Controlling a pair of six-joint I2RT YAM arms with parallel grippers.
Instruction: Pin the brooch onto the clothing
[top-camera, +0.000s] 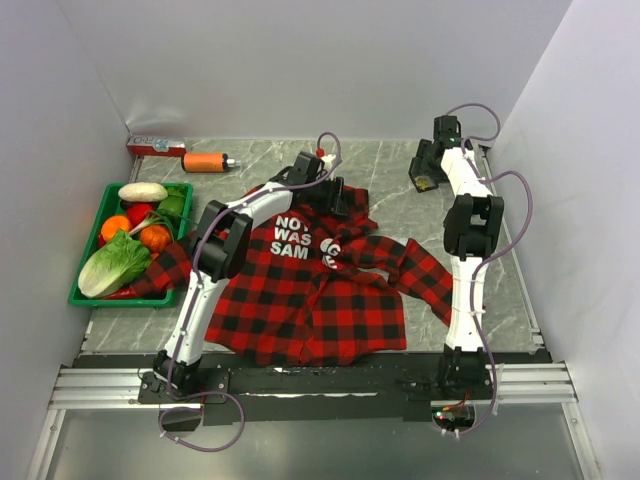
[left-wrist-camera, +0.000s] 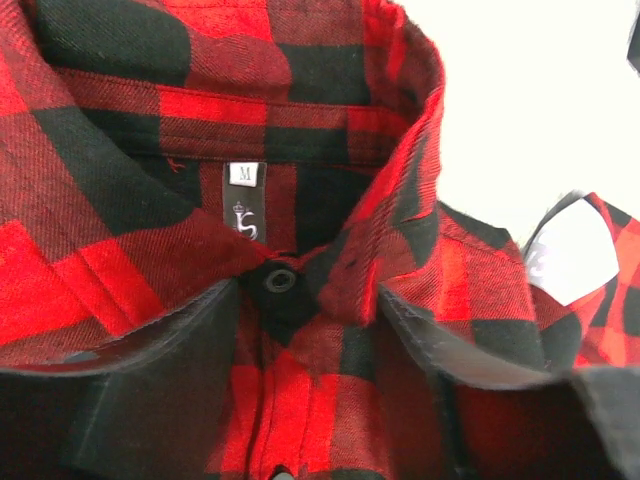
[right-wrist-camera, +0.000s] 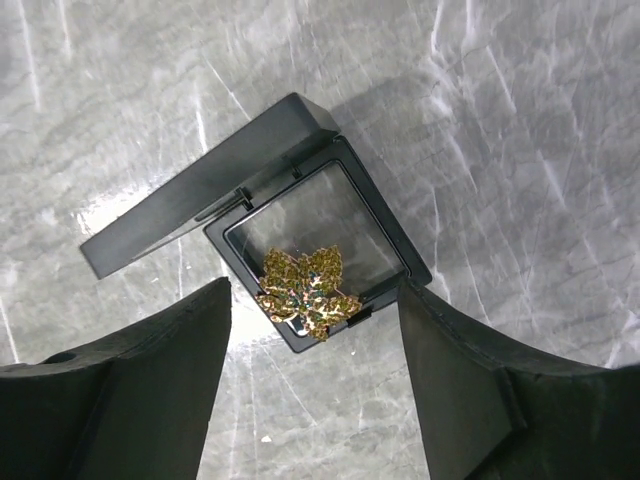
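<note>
A red and black plaid shirt (top-camera: 290, 300) is spread on the table. In the left wrist view its collar (left-wrist-camera: 400, 180) surrounds a dark button. My left gripper hangs over the collar front, its blurred fingers (left-wrist-camera: 180, 370) apart on either side of the button and collar point. Whether they touch the cloth, I cannot tell. The gold leaf-like brooch (right-wrist-camera: 305, 290) rests in an open black box (right-wrist-camera: 385, 220) at the far right of the table. Over it my right gripper stands open, nothing held, fingertips at either side of the box's near corner.
A green basket (top-camera: 75, 290) of vegetables stands at the left, a shirt sleeve lying over its rim. An orange bottle (top-camera: 205, 162) and a red-white box (top-camera: 155, 146) lie behind it. Bare marble table (top-camera: 395, 205) separates shirt and brooch box.
</note>
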